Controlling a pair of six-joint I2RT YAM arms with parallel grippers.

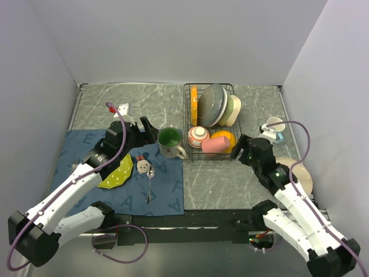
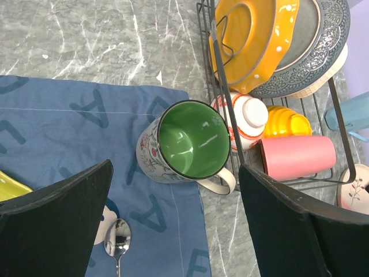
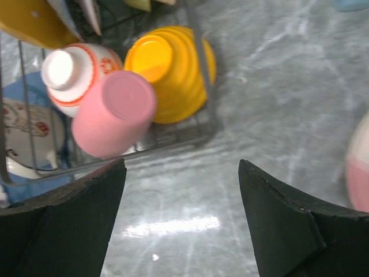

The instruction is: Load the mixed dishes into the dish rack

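The wire dish rack (image 1: 187,119) holds upright plates at its back and, in front, a white and orange bowl (image 1: 198,135), a yellow bowl (image 3: 167,75) and a pink cup (image 1: 216,145) lying on its side. A mug, green inside (image 1: 169,138), stands upright left of the rack. Over it my left gripper is open, the mug seen between and beyond its fingers, not gripped. My right gripper is open and empty at the rack's front right. Partly hidden behind the right arm are a blue and white mug (image 1: 275,123) and a cream plate (image 1: 305,177).
A green-yellow plate (image 1: 118,175) lies on the blue cloth (image 1: 164,199), partly behind the left arm, with a spoon (image 1: 149,184) and a fork (image 1: 74,166). Bare counter (image 1: 216,187) lies in front of the rack.
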